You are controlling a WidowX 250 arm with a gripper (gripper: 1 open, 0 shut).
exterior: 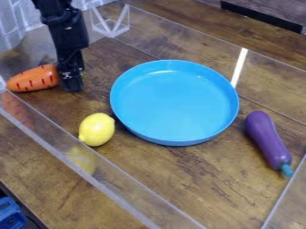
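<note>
My black gripper [68, 77] hangs at the upper left, low over the tabletop at the right end of an orange carrot [34, 79], whose leafy end is mostly hidden behind it. Its fingers look open; whether they touch the carrot I cannot tell. A blue round plate [174, 102] lies in the middle, to the right of the gripper.
A yellow lemon [97, 129] lies below left of the plate, a purple eggplant [266, 139] to its right. Clear walls [96, 175] border the wooden surface. A blue object [10, 213] is at the lower left corner. A dark object lies at the top right.
</note>
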